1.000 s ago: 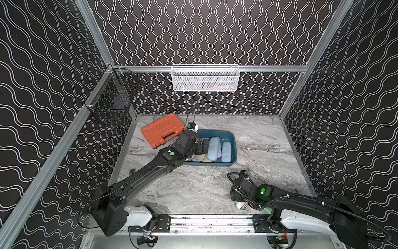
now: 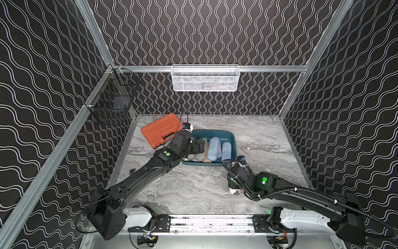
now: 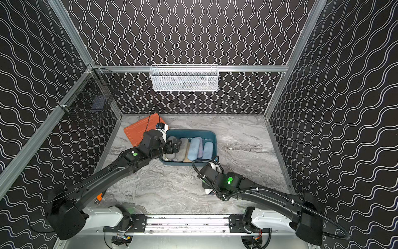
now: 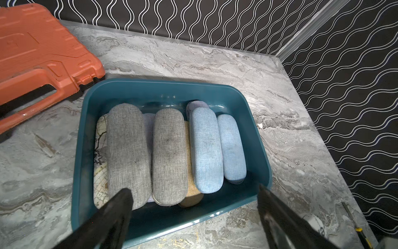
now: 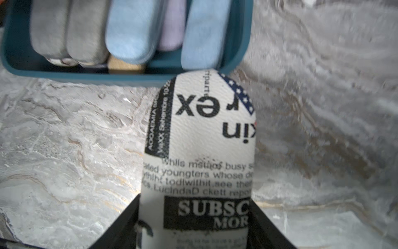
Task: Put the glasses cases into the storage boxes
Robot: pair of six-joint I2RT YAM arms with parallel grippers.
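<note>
A teal storage box stands on the table, holding several glasses cases: grey cases on the left, a blue case towards the right, a smaller blue case beside it. Purple, tan and patterned cases show partly beneath and between them. Over the box, my left gripper is open, its fingers wide apart and empty. My right gripper is shut on a newsprint-patterned case, one finger at each side. That case points at the box's near wall, in front of its right end.
An orange tool case lies behind and left of the box. White and black wire baskets hang at the back and left. Table right of the box is clear. A screwdriver lies at the right.
My right arm has moved away from the front edge towards the box, carrying the newsprint-patterned case along. My left gripper has shifted slightly to the left above the box.
</note>
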